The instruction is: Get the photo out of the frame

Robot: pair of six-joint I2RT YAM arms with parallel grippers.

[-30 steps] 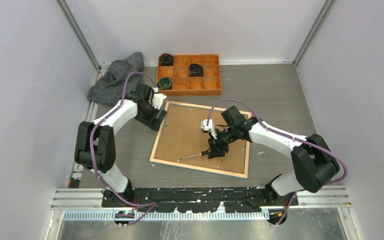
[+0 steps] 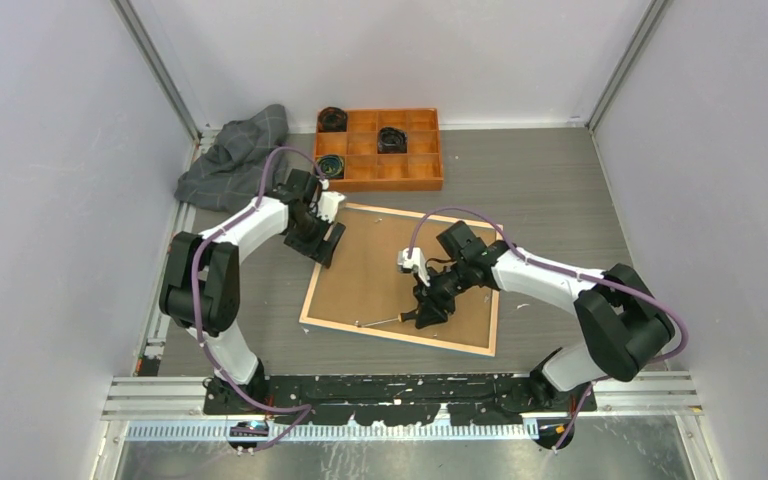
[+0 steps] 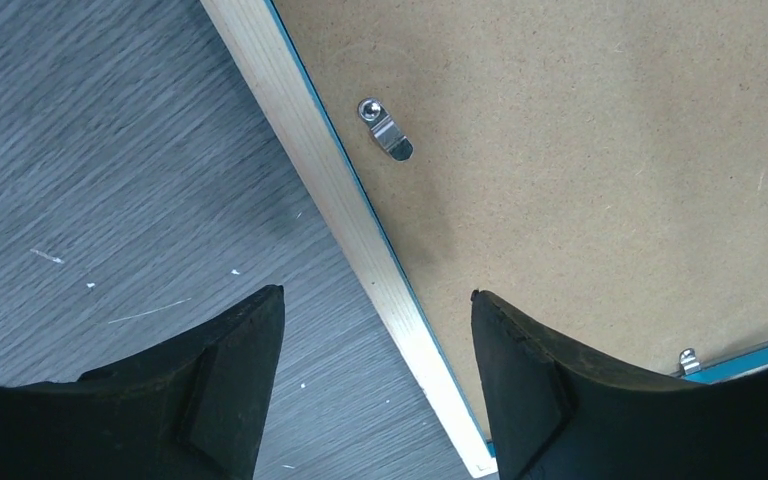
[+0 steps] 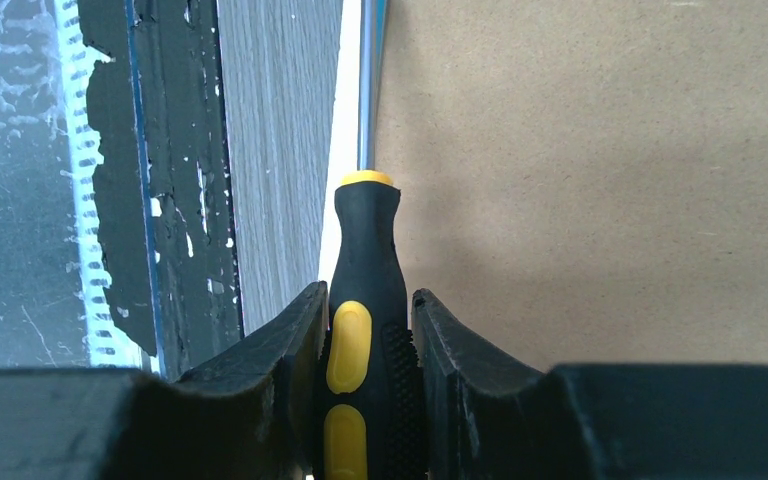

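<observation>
The photo frame lies face down on the grey table, its brown backing board upward and its pale wooden rim around it. My right gripper is shut on a black-and-yellow screwdriver; the shaft points along the near rim, toward the left near corner in the top view. My left gripper stands open above the left rim, nothing between its fingers. Ahead of it in the left wrist view, a metal clip sits on the board beside the rim. Another clip shows near the blue inner edge of an adjoining side.
Behind the frame stands an orange compartment tray with dark coils in it. A grey cloth lies crumpled at the back left. Bare table extends to the right of the frame.
My left gripper has moved a little to the right, over the frame's left rim. The right gripper, with the screwdriver, has shifted slightly toward the near edge.
</observation>
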